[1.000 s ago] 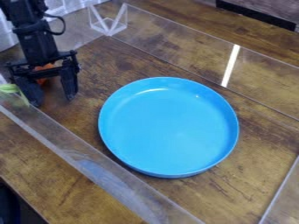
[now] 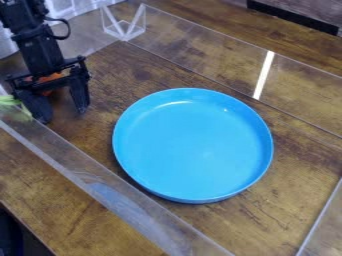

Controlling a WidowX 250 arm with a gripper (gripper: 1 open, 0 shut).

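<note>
A black robot gripper (image 2: pixel 54 98) hangs at the left edge, low over the wooden surface beside the clear plastic wall. Orange and green items (image 2: pixel 11 104) lie partly hidden under and beside it. Whether the fingers hold anything is unclear. A large round blue plate (image 2: pixel 193 142) lies on the wood at the center right, apart from the gripper.
Clear plastic walls (image 2: pixel 123 198) border the work surface. The wood between gripper and plate and behind the plate is bare. A white glare of light shows on the clear plastic wall at the back right.
The arm and gripper have shifted slightly to the left. The plate is unchanged.
</note>
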